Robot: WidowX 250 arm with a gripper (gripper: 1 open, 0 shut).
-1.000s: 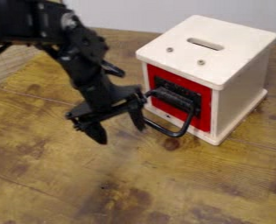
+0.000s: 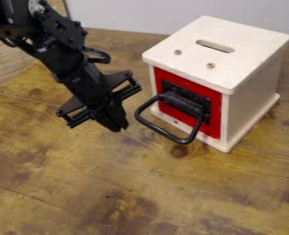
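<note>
My black gripper (image 2: 114,120) hangs low over the wooden table at the left of the white box, its fingers pointing down and looking shut, with nothing seen between them. The white box (image 2: 252,92) has a red front (image 2: 208,136) with a black fitting and a black looped handle (image 2: 169,134) sticking out toward the lower left. The gripper is just left of that handle, apart from it.
The box has a slot and two round fittings on its top. The wooden table (image 2: 97,193) is clear in front and to the right. A light woven or wooden surface (image 2: 12,87) lies at the far left edge.
Over the last second my gripper has moved left, away from the box's handle, and slightly turned. The box and its handle look unmoved.
</note>
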